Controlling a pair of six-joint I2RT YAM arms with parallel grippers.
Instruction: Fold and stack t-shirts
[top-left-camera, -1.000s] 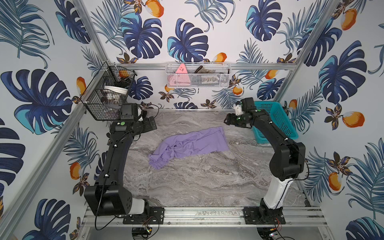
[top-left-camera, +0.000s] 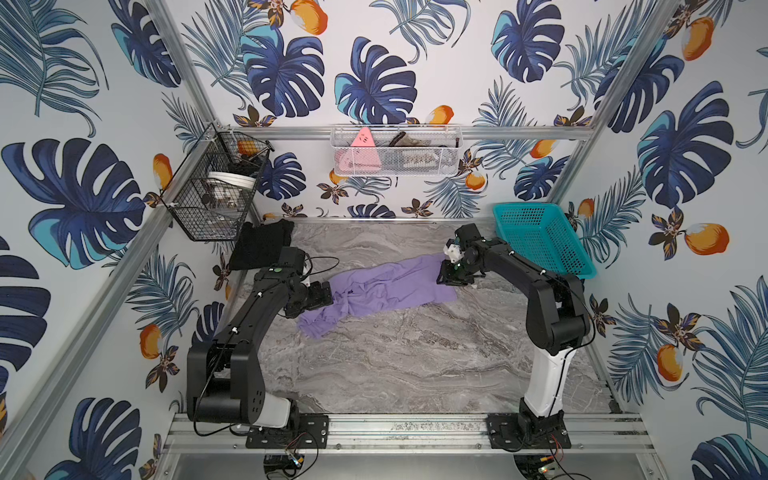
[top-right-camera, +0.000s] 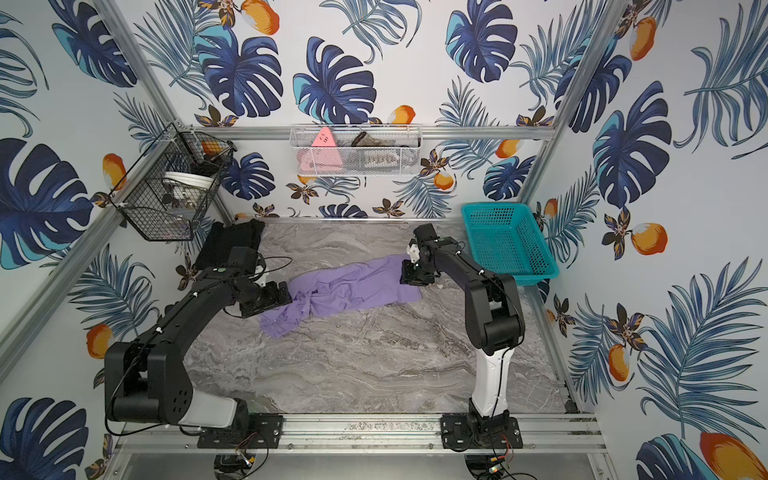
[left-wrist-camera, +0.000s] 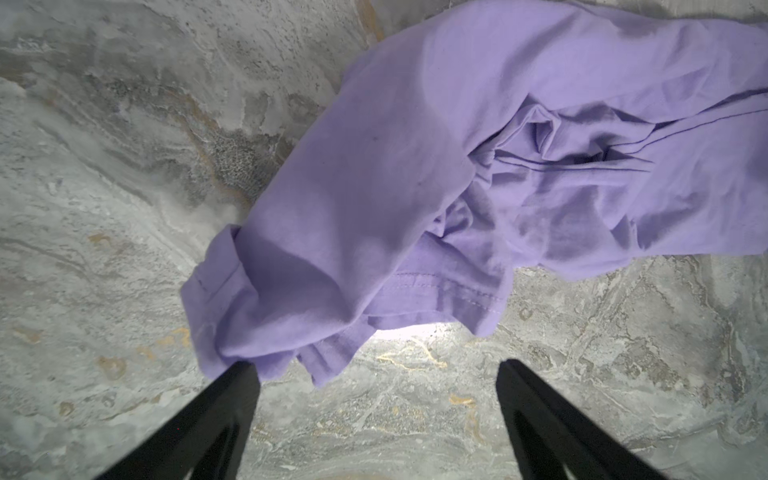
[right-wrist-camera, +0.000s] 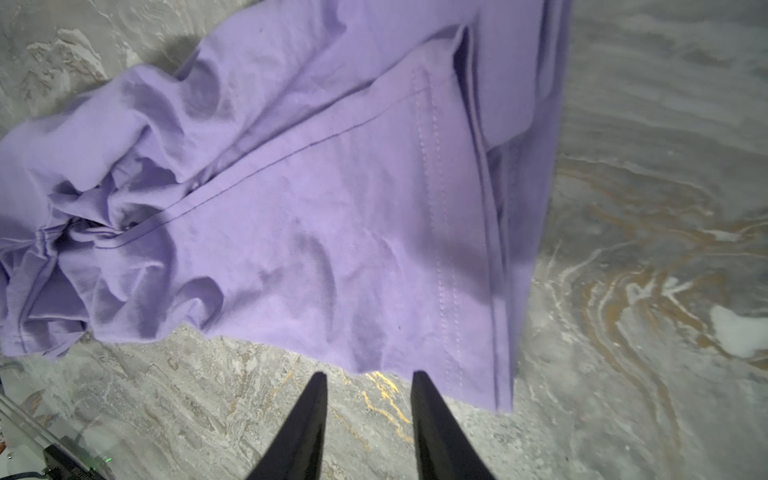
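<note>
A lavender T-shirt (top-left-camera: 384, 288) lies in a long strip on the marble table, bunched at its left end and flatter at the right, where seams and layered edges show in the right wrist view (right-wrist-camera: 344, 240). My left gripper is open above the bunched left end, nothing between its fingers. My right gripper hovers over the flatter right end, its fingers apart and empty, nearer each other than the left's.
A teal basket (top-left-camera: 584, 260) sits at the back right. A black wire basket (top-left-camera: 192, 216) hangs on the left wall, with dark cloth (top-left-camera: 254, 244) below it. A white wire basket (top-left-camera: 396, 168) hangs at the back. The front of the table is clear.
Both arms have moved down over the shirt: the left forward from the back left, the right inward from beside the teal basket. The shirt looks unchanged.
</note>
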